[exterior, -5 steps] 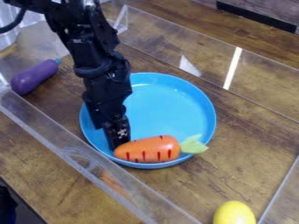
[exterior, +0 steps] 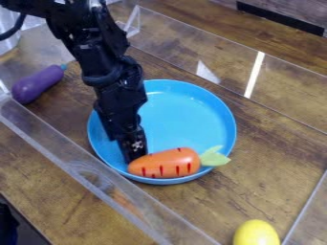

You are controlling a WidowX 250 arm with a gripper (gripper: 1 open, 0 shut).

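Note:
My black gripper (exterior: 133,144) reaches down from the upper left into a blue round plate (exterior: 192,120), its tip low at the plate's left side. An orange toy carrot (exterior: 166,163) with dark stripes and a pale green top lies at the plate's front, just right of the gripper tip. The fingers are dark and overlap each other, so what is between them is hard to make out.
A purple toy eggplant (exterior: 36,84) lies at the left. A yellow object (exterior: 255,233) sits at the bottom right. Clear walls border the wooden surface (exterior: 262,134), which is bare to the right of the plate.
The arm has shifted very slightly, and the carrot has moved slightly right with it; the plate looks essentially the same.

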